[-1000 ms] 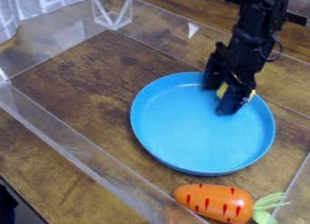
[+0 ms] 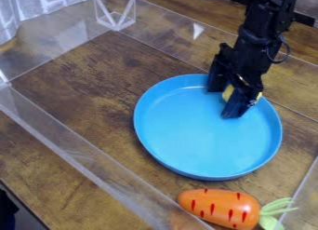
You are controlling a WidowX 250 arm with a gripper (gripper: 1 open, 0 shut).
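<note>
The black robot gripper (image 2: 236,85) reaches down from the top right to the back rim of a blue round plate (image 2: 199,131). A small yellow object (image 2: 231,95) shows between and behind its dark fingers, largely hidden by them. Whether the fingers touch it, and how far apart they stand, is unclear in this view.
An orange toy carrot (image 2: 218,206) with pale green leaves lies in front of the plate at the bottom right. Clear plastic walls edge the wooden surface (image 2: 74,85). The left part of the wood is bare.
</note>
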